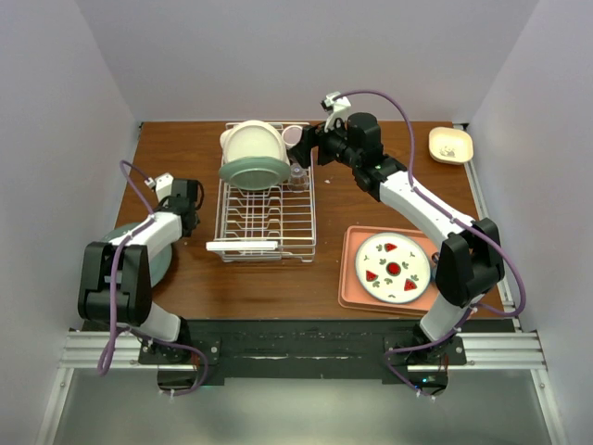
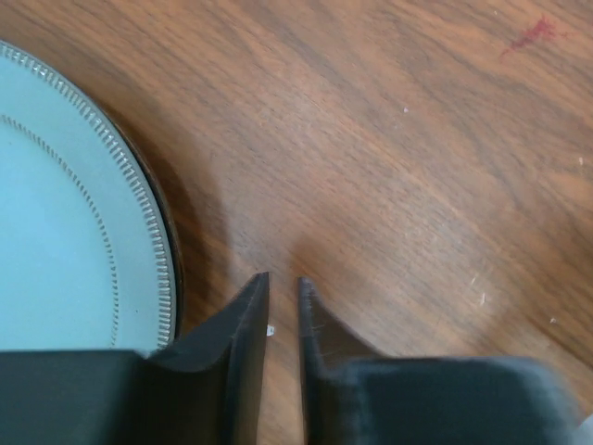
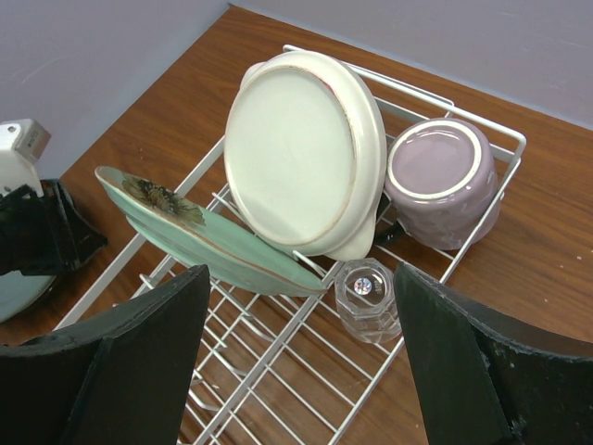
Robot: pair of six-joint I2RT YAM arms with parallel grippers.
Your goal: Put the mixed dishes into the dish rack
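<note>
My left gripper is low over the wood beside a pale blue plate [image 2: 65,232] at the table's left, its fingers a little apart with nothing between. My right gripper stands open over the back of the white rack [image 1: 269,222]. The rack holds a cream dish [image 3: 296,158], a green plate [image 3: 195,232], a mauve mug [image 3: 435,176] and a clear glass [image 3: 361,306]. A patterned plate [image 1: 391,264] lies on a pink tray [image 1: 359,297].
A small cream dish [image 1: 450,144] sits at the back right. Bare wood lies left of the rack and at the back left.
</note>
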